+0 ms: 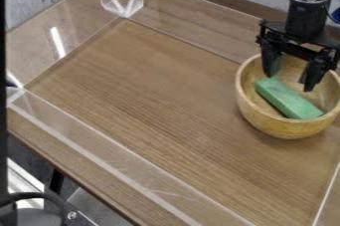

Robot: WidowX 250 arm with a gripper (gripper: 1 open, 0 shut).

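Observation:
My black gripper reaches down from the upper right into a wooden bowl at the right of the table. Its two fingers are spread apart over the rear part of the bowl. A green oblong block lies in the bowl, its visible part toward the front left, and I see nothing clearly held between the fingers.
A clear holder stands at the back left. The middle and front of the wooden table are clear. Dark equipment sits at the bottom-left edge.

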